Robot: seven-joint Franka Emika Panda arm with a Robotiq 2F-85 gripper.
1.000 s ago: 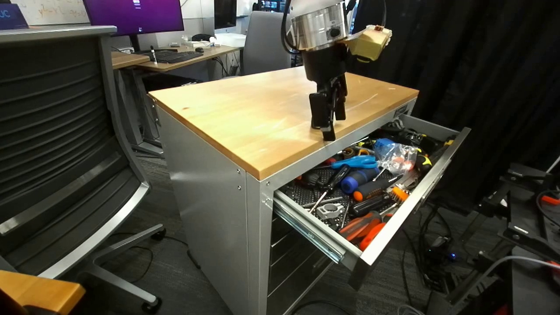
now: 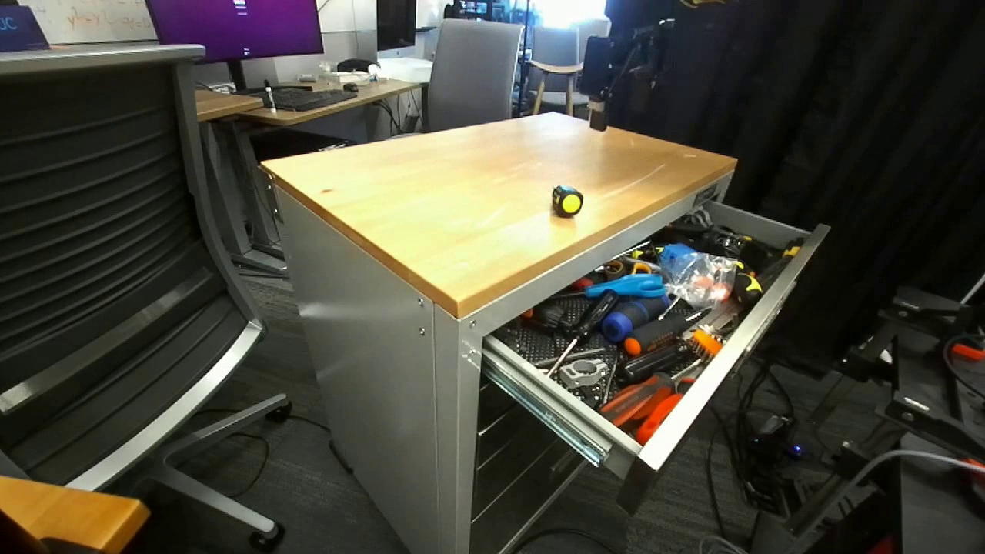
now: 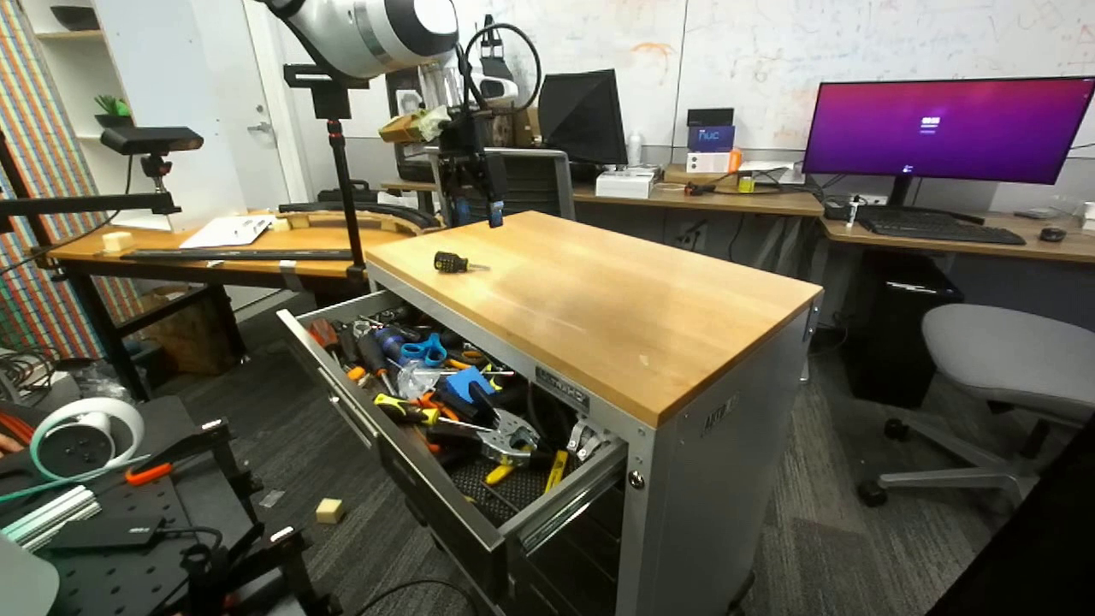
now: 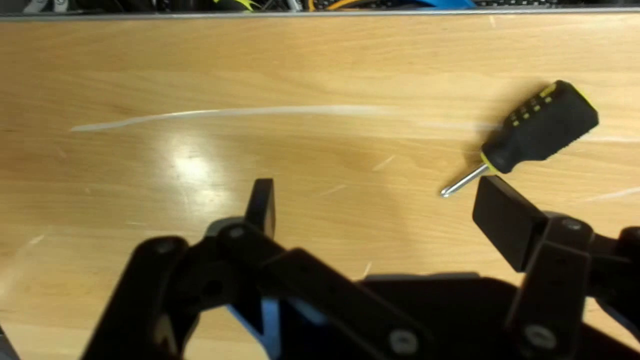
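A stubby screwdriver with a black and yellow handle (image 4: pixel 540 129) and a short metal shaft lies on the wooden cabinet top (image 3: pixel 606 298). In exterior view 1, the yellow end of the screwdriver (image 2: pixel 568 200) faces the camera, close to the edge above the drawer. My gripper is open, its black fingers wide apart and only bare wood visible between them. From the wrist view, the screwdriver is outside the fingers, past the right-hand finger (image 4: pixel 507 222). Exterior view 2 has the gripper (image 3: pixel 495 214) above the table's far side, behind the screwdriver and apart from it.
The cabinet's top drawer (image 2: pixel 739 346) is pulled out and full of tools, including blue scissors (image 2: pixel 628 285), pliers and a clear plastic bag (image 2: pixel 706 277). Otherwise the wooden top is clear. An office chair (image 2: pixel 111 231) stands at the left.
My arm has drawn back from the front edge toward the far side of the top. The screwdriver, hidden behind the gripper a second ago, now shows on the wood.
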